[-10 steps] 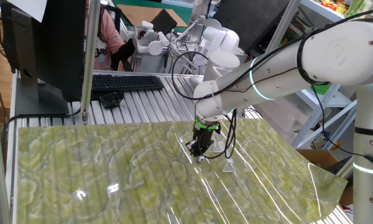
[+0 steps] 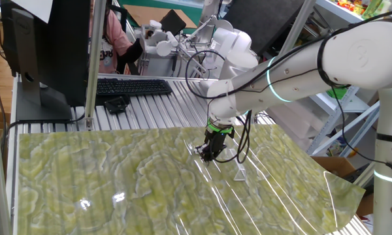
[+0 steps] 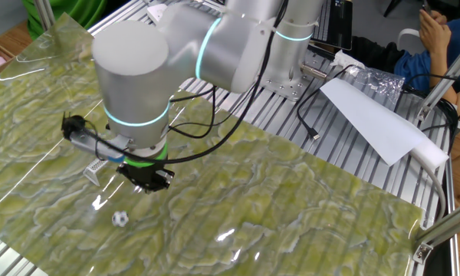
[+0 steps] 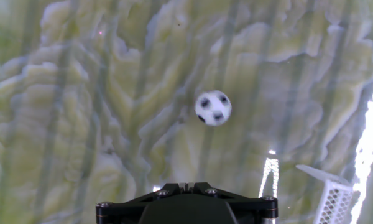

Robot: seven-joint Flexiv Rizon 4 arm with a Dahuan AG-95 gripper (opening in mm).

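A small white ball with black spots (image 4: 213, 107) rests on the marbled green sheet, near the middle of the wrist view. Exterior view 2 also shows the ball (image 3: 120, 218), in front of and to the left of my gripper (image 3: 155, 186). Along the bottom edge of the wrist view, my black gripper is shut, its fingertips together and nothing visible between them. It stays apart from the ball. A white lattice-sided goal (image 4: 336, 200) is partly cut off at lower right there; in exterior view 2 the arm partly covers the goal (image 3: 94, 175).
Bare green marbled sheet (image 2: 117, 176) covers most of the table. Bright reflections streak it. A keyboard (image 2: 134, 87) and monitor stand (image 2: 36, 98) are beyond it. Loose cables hang from the arm. White paper (image 3: 376, 115) lies on the slatted tabletop near the arm's base.
In exterior view 1 the gripper has shifted slightly, a little upward and to the right in the picture. The goal has stayed in place, though the arm and its cable cover it differently.
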